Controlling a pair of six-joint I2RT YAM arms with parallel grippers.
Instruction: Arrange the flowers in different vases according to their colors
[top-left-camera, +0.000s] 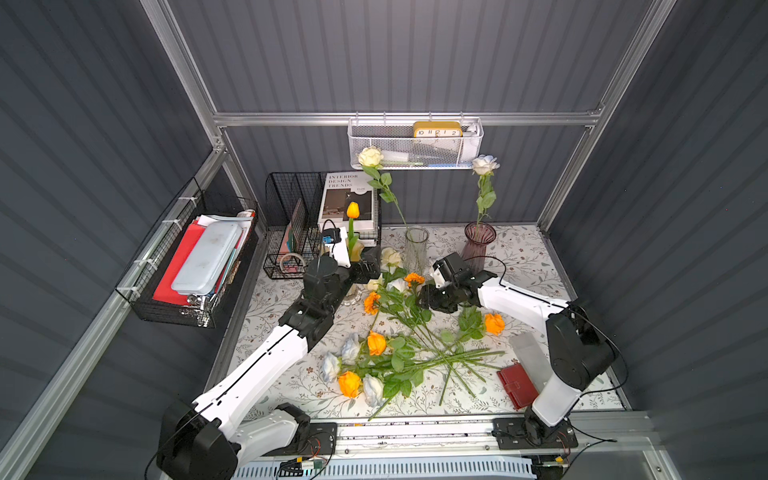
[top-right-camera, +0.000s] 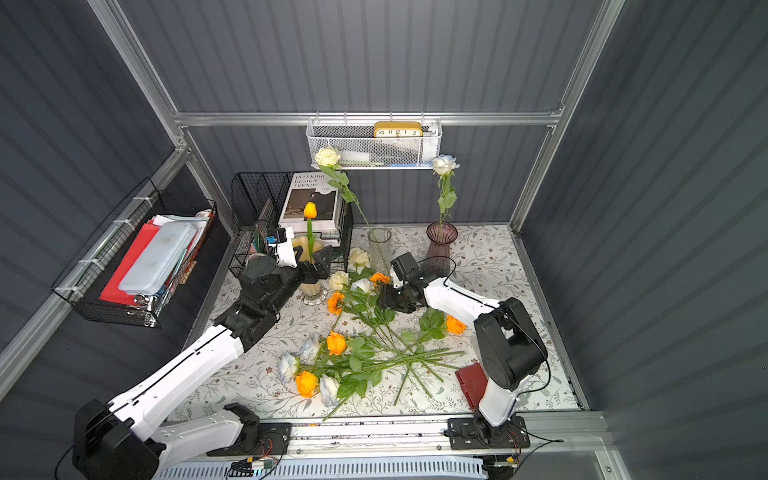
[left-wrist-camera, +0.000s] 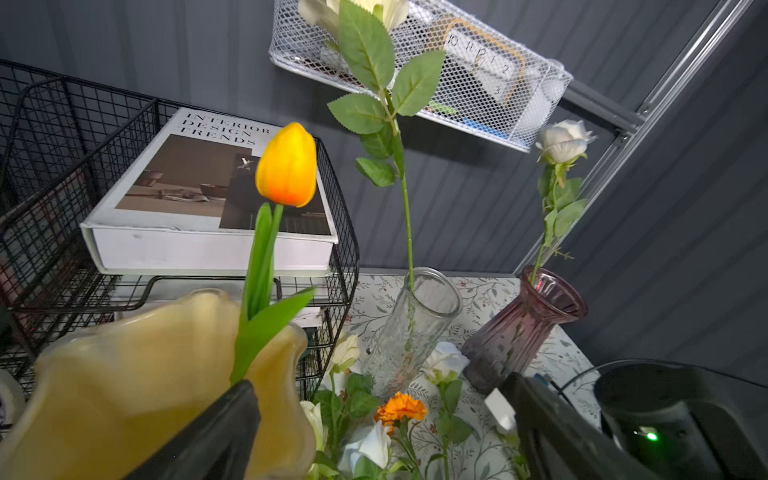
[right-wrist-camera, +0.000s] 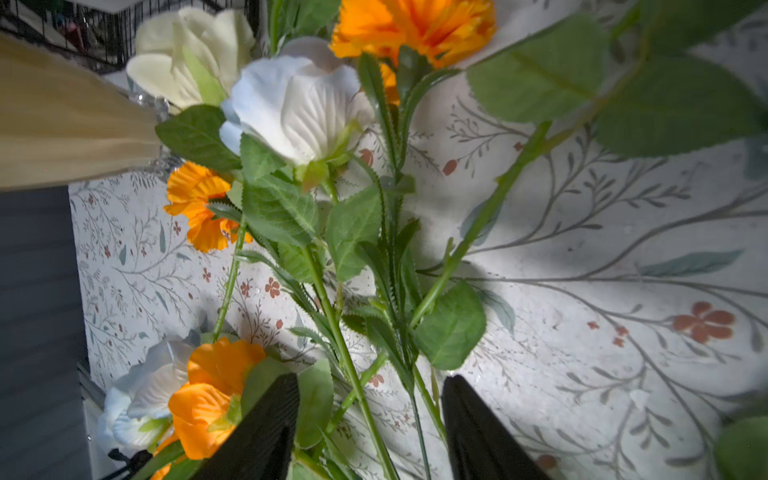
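Note:
An orange-yellow tulip stands in the amber vase; my left gripper is open just above and beside that vase, holding nothing. A cream rose stands in the clear glass vase, a pale rose in the purple vase. Loose orange, white, cream and bluish flowers lie on the table; my right gripper is open low over their crossed stems, with a white rose and an orange flower in its view.
A black wire rack with books stands at back left; a white mesh basket hangs on the back wall. A red wallet lies front right. The table's back right is fairly clear.

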